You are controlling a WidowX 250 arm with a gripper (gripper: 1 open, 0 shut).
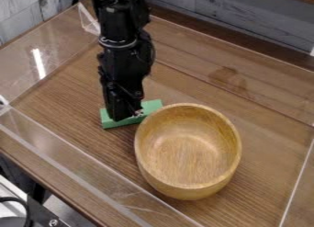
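A black robot arm hangs from the top centre of the camera view, ending in a dark gripper (123, 107) low over a green block (147, 108). The block lies on the wooden table just left of a tan oval bowl (188, 175), partly behind the gripper. The fingers are dark and blurred against each other, so whether they are open, shut or touching the block cannot be told.
The wooden table (258, 111) is clear to the right behind the bowl and at the left. A raised edge runs along the back right, and dark cables lie at the lower left corner.
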